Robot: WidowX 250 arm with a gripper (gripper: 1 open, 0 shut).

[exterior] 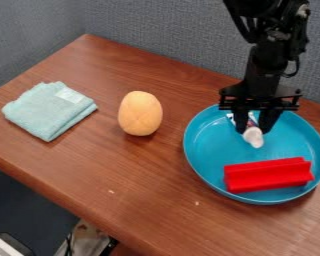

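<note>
My black gripper [252, 115] reaches down over the back of a blue plate [210, 160] at the right of the camera view. A small white object with a dark part [254, 136] lies at its fingertips on the plate; whether the fingers grip it I cannot tell. A red block-like object [267, 176] lies at the front of the plate, apart from the gripper.
An orange-yellow egg-shaped object [140, 113] stands left of the plate on the wooden table [123, 190]. A folded light-blue cloth [49, 110] lies at the far left. The table's middle and front are mostly clear. A grey partition runs along the back.
</note>
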